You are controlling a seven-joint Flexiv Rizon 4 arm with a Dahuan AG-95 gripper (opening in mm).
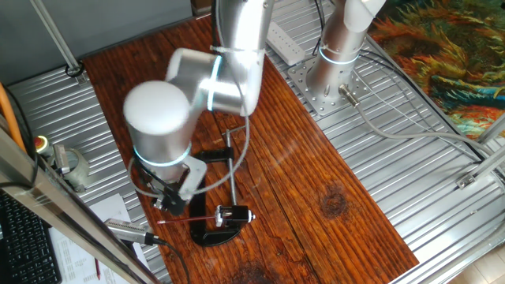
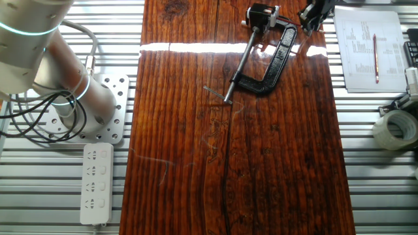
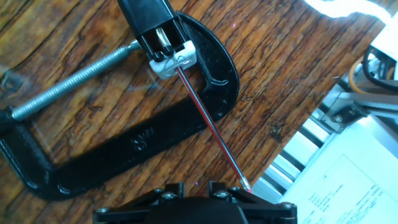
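Note:
A thin dark-red pencil [image 3: 211, 127] has one end in a small black-and-white sharpener-like device [image 3: 163, 38], which sits at one end of a black C-clamp [image 3: 140, 140] on the wooden board. Its other, pale-tipped end points out past the clamp. My gripper shows at the bottom of the wrist view, its fingertips [image 3: 219, 189] apart with only board visible between them. The pencil's free end lies just right of the fingers, outside the gap. In exterior view 1, the gripper [image 1: 173, 205] hangs close above the pencil, beside the clamp.
Printed sheets [image 2: 366, 46] with another pencil [image 2: 376, 59] on them lie past the board's edge. A tape roll [image 2: 396, 128] is nearby. My arm's base [image 1: 323, 83] and a power strip [image 2: 96, 184] stand on the opposite side. Much of the wooden board [image 2: 248, 170] is clear.

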